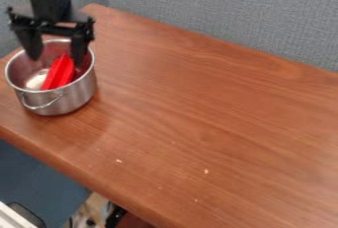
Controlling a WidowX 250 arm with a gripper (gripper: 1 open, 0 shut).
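Note:
My black gripper (50, 37) is over the steel pot (53, 101) at the left of the table, its fingers open and reaching down to the pot's rim. Inside the pot lie red objects (59, 72), elongated, on the right side of the interior, with a pale patch beside them that I cannot make out clearly.
The wooden table (211, 123) is bare to the right of the pot, with a few small specks near the front. A grey padded wall stands behind it. The table's front edge runs below the pot, with cables and clutter beyond it.

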